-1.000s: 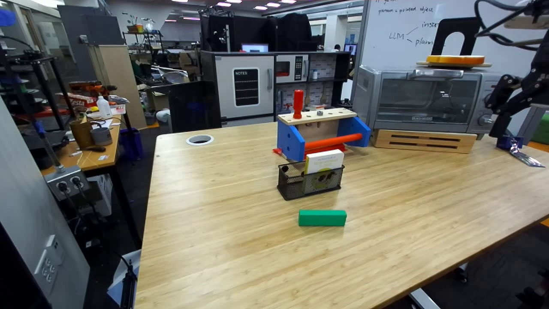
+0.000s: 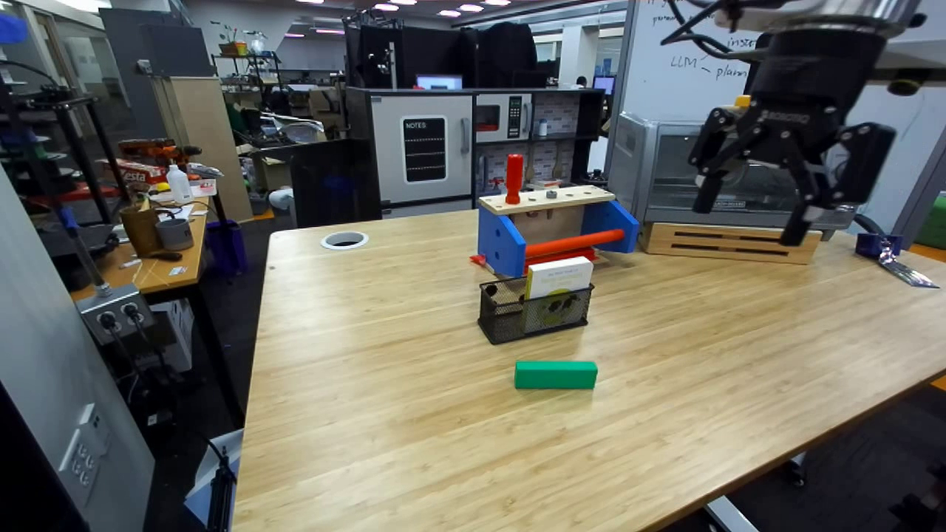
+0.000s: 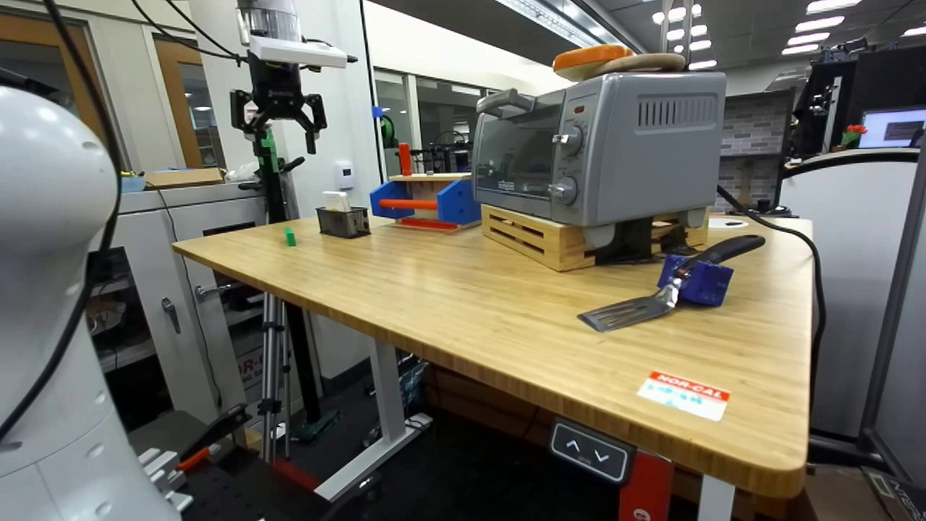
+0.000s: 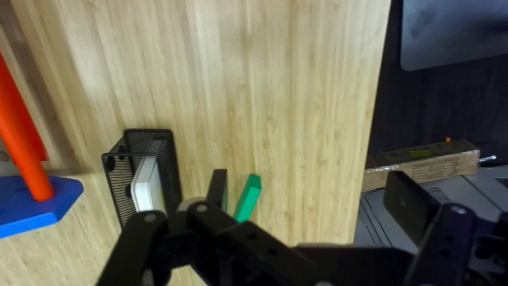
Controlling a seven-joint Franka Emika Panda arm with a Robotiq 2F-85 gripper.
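Observation:
My gripper (image 2: 749,222) hangs open and empty, high above the table, on the right side of exterior view 1 and at the upper left of exterior view 2. A green block (image 2: 556,375) lies flat on the bare wood, well below the gripper and apart from it. In the wrist view the block (image 4: 248,198) shows near the left finger (image 4: 217,188), its lower end hidden behind the gripper. Just beside it stands a black mesh basket (image 2: 502,321) with a white and yellow box (image 2: 560,278) upright in its one end.
Behind the basket stands a blue toy workbench (image 2: 502,242) with red bars. A toaster oven (image 3: 642,147) sits on a wooden crate (image 3: 526,236) farther along. A spatula (image 3: 638,310) rests on a purple block (image 3: 707,282). Free wood (image 2: 381,425) surrounds the green block.
My gripper has swung left in exterior view 1, from the right edge to in front of the toaster oven. The block, basket and workbench have stayed in place.

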